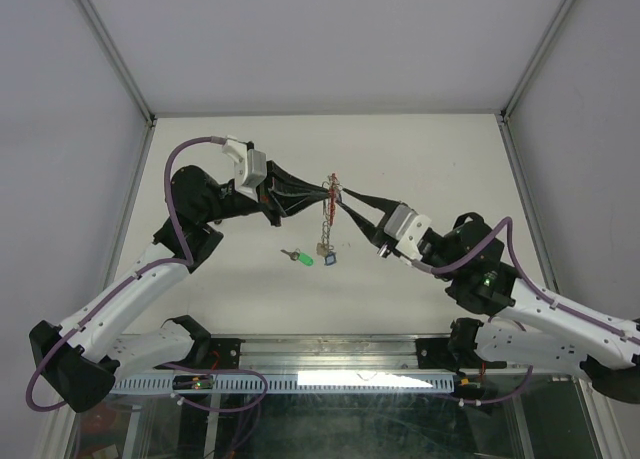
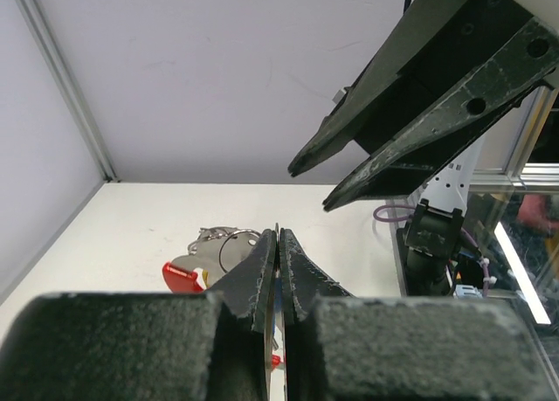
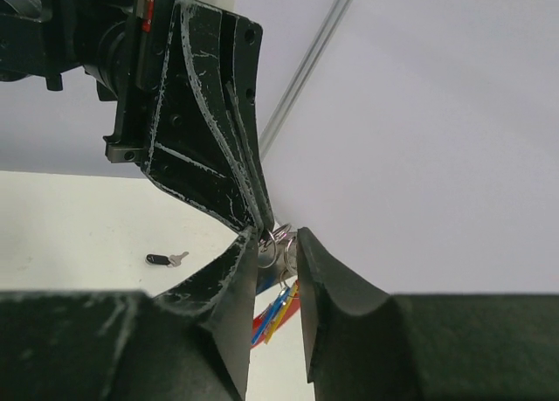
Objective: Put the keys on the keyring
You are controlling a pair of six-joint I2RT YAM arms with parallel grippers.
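The keyring point(image 3: 291, 254) hangs at the tips of my left gripper, which is shut on it. Several keys point(image 1: 326, 224) dangle below it, with red, blue and yellow tags; red and blue-yellow ones point(image 3: 278, 314) show in the right wrist view. The ring's loop point(image 2: 225, 251) appears behind the left fingertips in the left wrist view. My right gripper point(image 1: 342, 199) stands open close by on the right, its fingertips spread about the ring in the right wrist view. I see no firm hold by it. A loose key with a green tag point(image 1: 305, 259) lies on the table.
Another loose key with a black tag point(image 3: 164, 259) lies on the table, seen in the right wrist view. The white table point(image 1: 420, 149) is mostly bare. Grey walls point(image 1: 320, 39) enclose the back and sides.
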